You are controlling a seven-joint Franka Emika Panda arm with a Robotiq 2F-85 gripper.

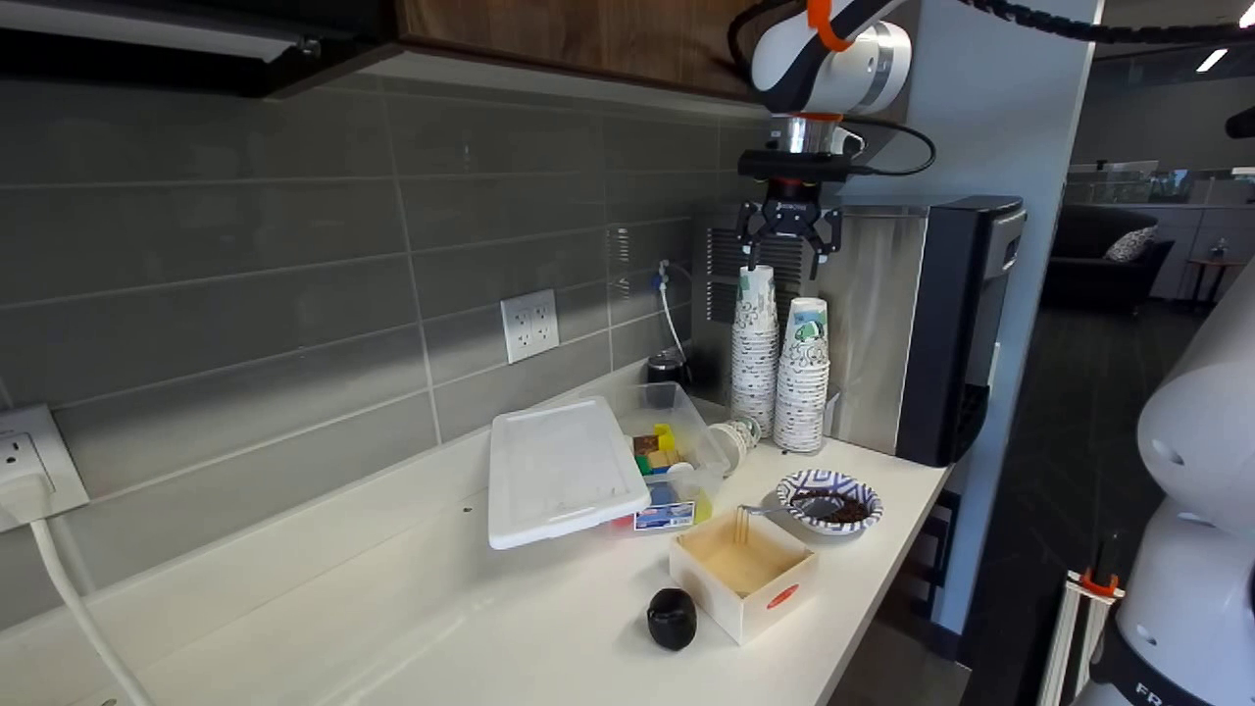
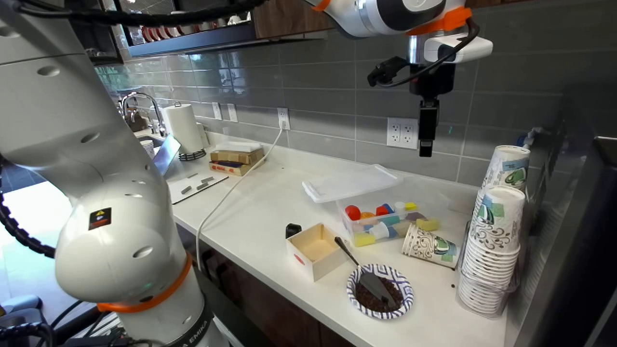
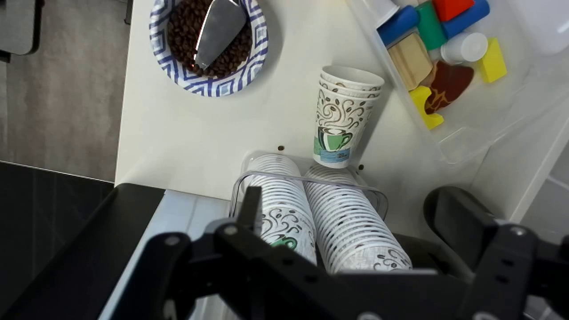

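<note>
Two tall stacks of upside-down patterned paper cups stand by the steel machine: a taller stack nearer the wall and a shorter stack. Above them hangs my gripper, its fingers wide apart with nothing held. From the wrist, both the shorter stack and the taller stack show between the spread fingers, partly covered by the gripper body. A few nested cups lie on their side on the counter. A patterned bowl contains coffee beans and a metal scoop.
A clear bin of colored toy pieces sits by the wall, its white lid tilted across it. Near the bowl are an open wooden box and a black object. The steel machine closely borders the stacks.
</note>
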